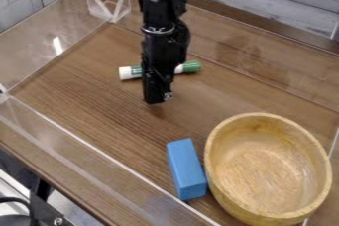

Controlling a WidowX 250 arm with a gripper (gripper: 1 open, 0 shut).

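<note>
The black robot arm reaches down from the top to the middle of the table, its gripper (158, 95) low over the wood, just in front of a white and green cylindrical item (130, 72). That item lies crosswise behind the gripper, its middle hidden by it. The gripper's fingers are dark and small here; whether they are open or shut is hard to tell.
A large tan bowl (269, 161) sits at the front right, with a blue block (185, 168) to its left. The wooden table (93, 111) is clear at the left and back right. Clear panels edge the left side.
</note>
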